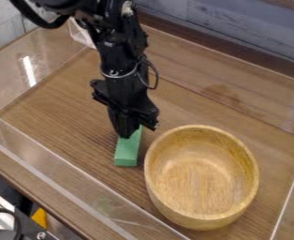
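Observation:
A green rectangular block (127, 152) lies on the wooden table, just left of a round, empty wooden bowl (201, 174). My black gripper (122, 127) hangs over the upper end of the block, its fingertips low and close to it; whether they touch it cannot be told. The gripper appears shut, with nothing visible between its fingers, and it hides part of the block's top end.
Clear acrylic panels line the table's left edge (37, 159) and right side. The table is free at the back and right (225, 80). A white wall stands behind, and some cables lie off the lower left.

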